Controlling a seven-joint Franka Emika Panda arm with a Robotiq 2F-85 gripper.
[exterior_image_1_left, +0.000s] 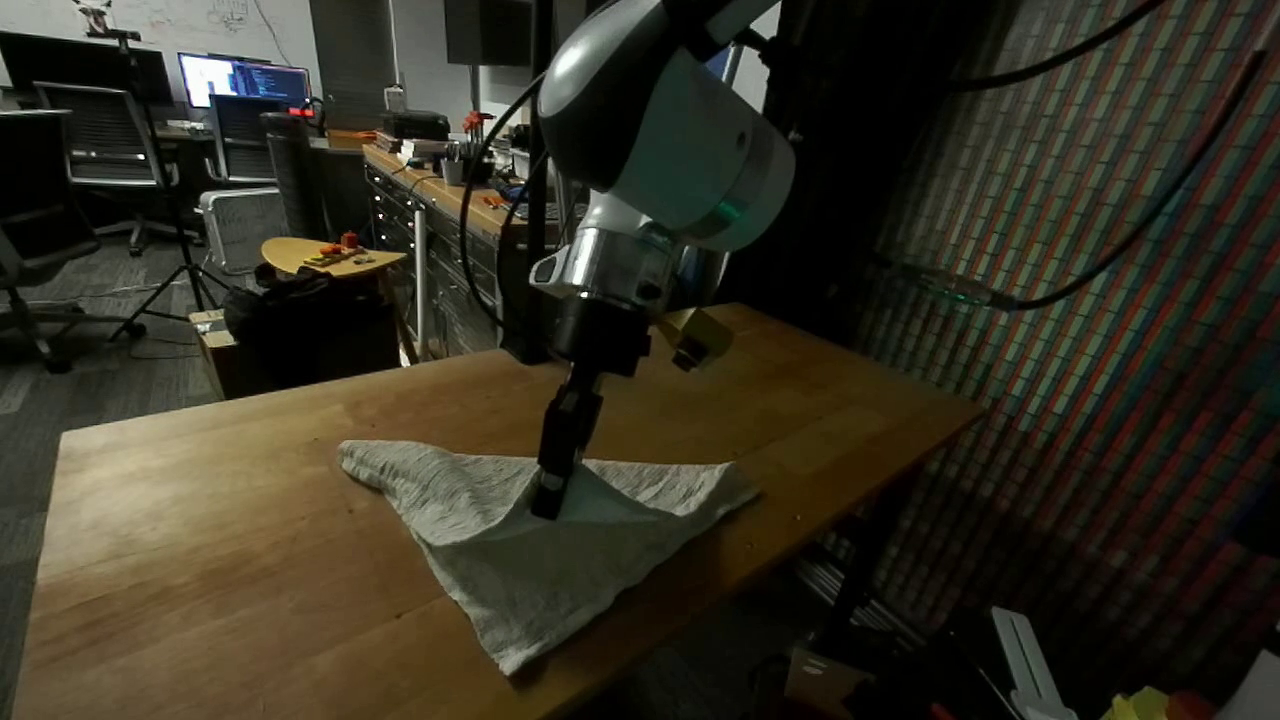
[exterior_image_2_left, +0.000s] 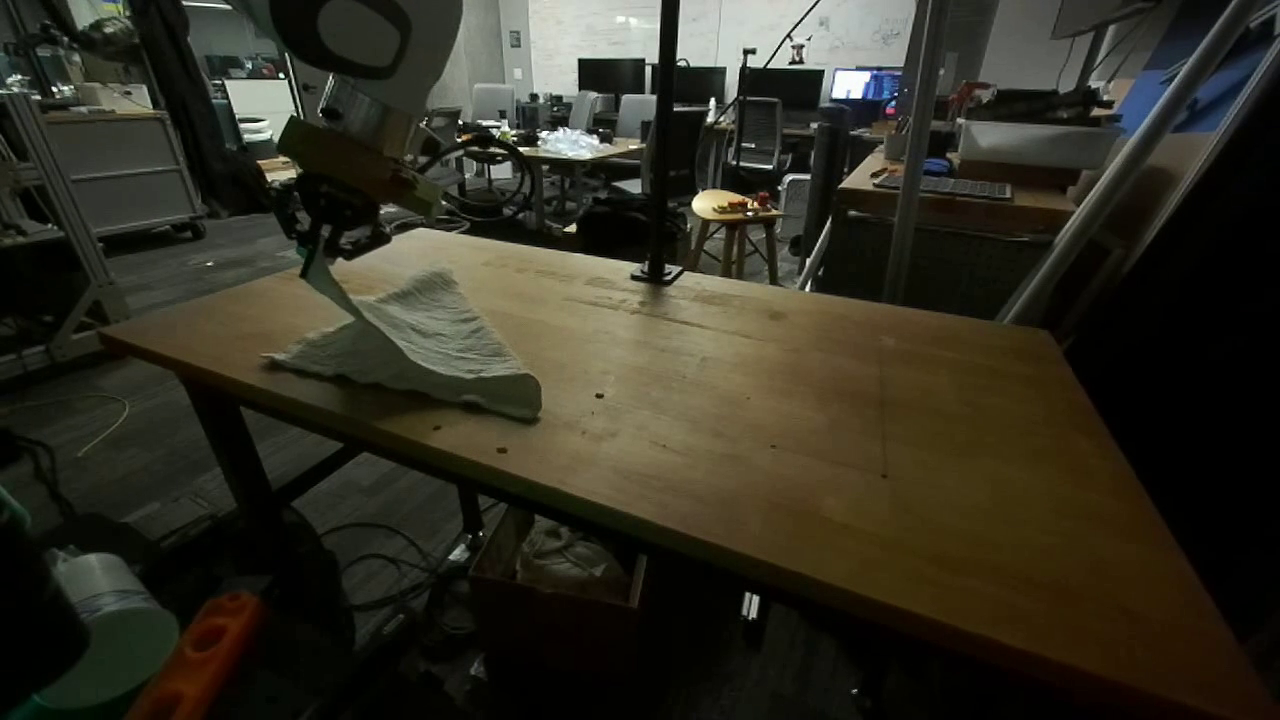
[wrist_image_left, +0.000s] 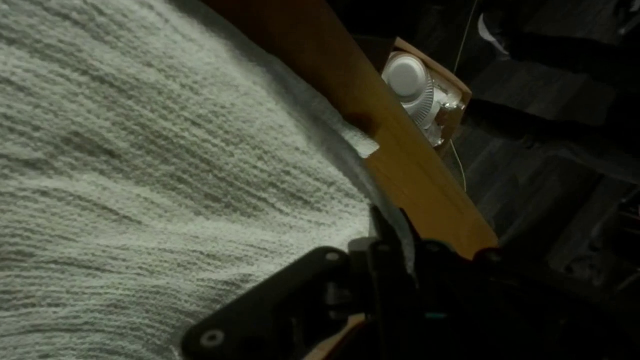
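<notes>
A pale, ribbed cloth (exterior_image_1_left: 516, 588) lies on the wooden table, partly folded over. My gripper (exterior_image_1_left: 552, 498) is shut on a raised part of its edge, and the fabric slopes down from the fingertips. From the other side, the cloth (exterior_image_2_left: 432, 342) rises in a thin strip to the gripper (exterior_image_2_left: 314, 266) near the table's far left. Close up in the wrist view, the cloth (wrist_image_left: 150, 156) fills the left half and its edge runs between the dark fingers of the gripper. Folds hide part of the cloth's underside.
The wooden table (exterior_image_2_left: 780, 408) is bare over its large right part in exterior view 2. A black post (exterior_image_2_left: 657, 274) stands at its back edge. Below the table edge, a cardboard box (wrist_image_left: 462, 90) with white items sits on the floor.
</notes>
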